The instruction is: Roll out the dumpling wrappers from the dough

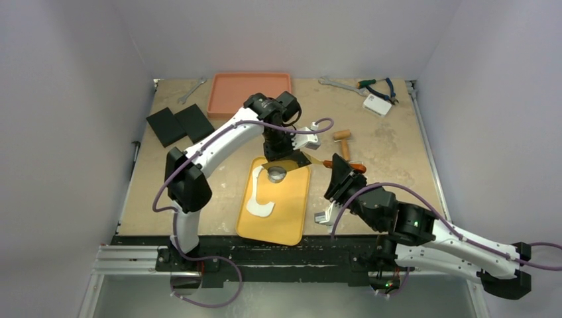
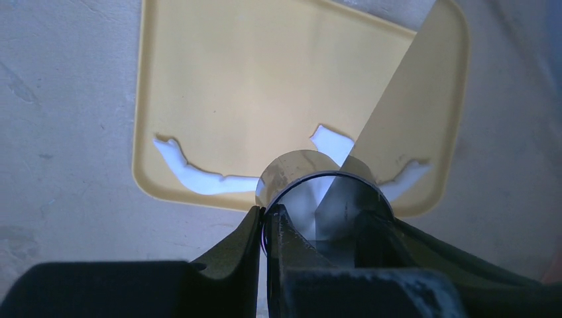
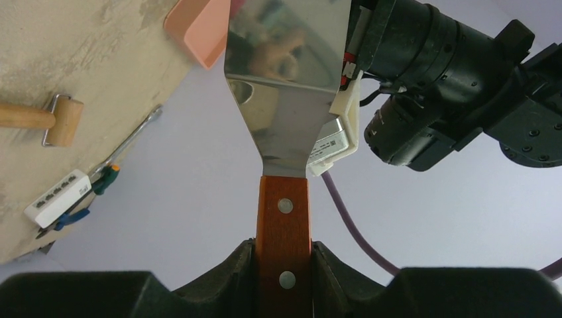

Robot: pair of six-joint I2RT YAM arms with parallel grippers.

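Observation:
Flattened white dough (image 1: 260,209) lies on a yellow tray (image 1: 272,225), cut into a curved remnant. My left gripper is shut on the wall of a metal ring cutter (image 2: 291,162), held above the tray. My right gripper is shut on the wooden handle of a scraper (image 3: 283,232), whose steel blade (image 3: 285,79) reaches across above the tray, close by the cutter and left gripper. The blade partly hides the dough in the left wrist view.
A pink tray (image 1: 248,89) sits at the back, dark plates (image 1: 167,127) at left. A wooden roller (image 1: 343,142), wrenches, pliers and a white box (image 1: 376,105) lie to the right and back. Bare board surrounds the yellow tray.

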